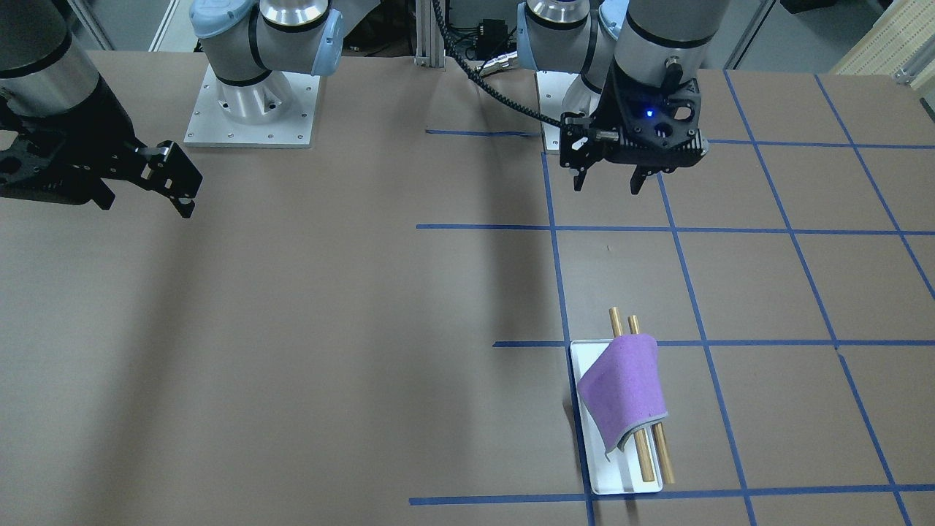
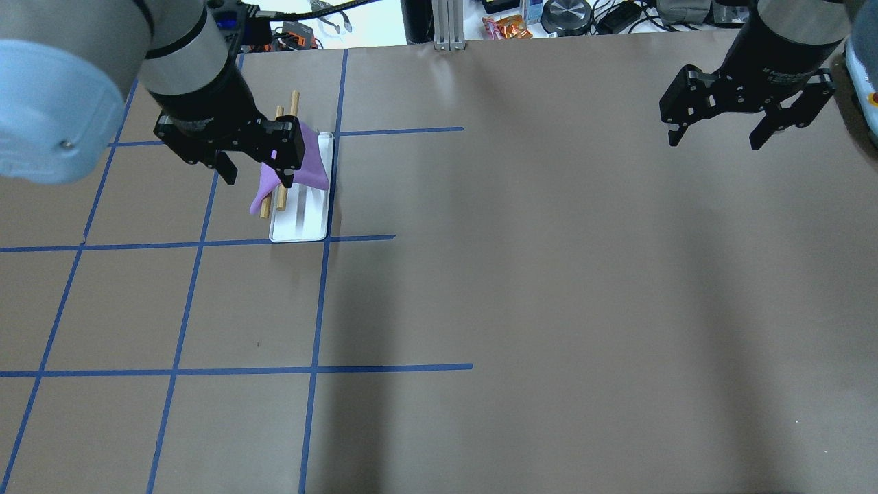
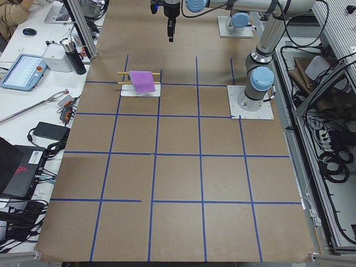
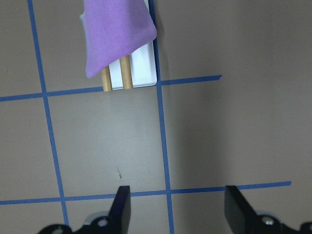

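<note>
A purple cloth [image 1: 624,389] lies draped over two wooden sticks [image 1: 644,456] and a white tray [image 1: 605,464], showing at the top of the left wrist view as well. The sticks stick out past both sides of the cloth. My gripper [image 1: 605,183] is raised in the front view, apart from the tray and toward the back. In the left wrist view its two fingertips [image 4: 122,195] stand wide apart at the bottom edge, open, with bare table between them.
A second arm's gripper [image 2: 741,115] hangs to the side, the left in the front view. The table [image 1: 307,351] is clear apart from the blue tape grid and tray. Cluttered benches with electronics line the table's edges.
</note>
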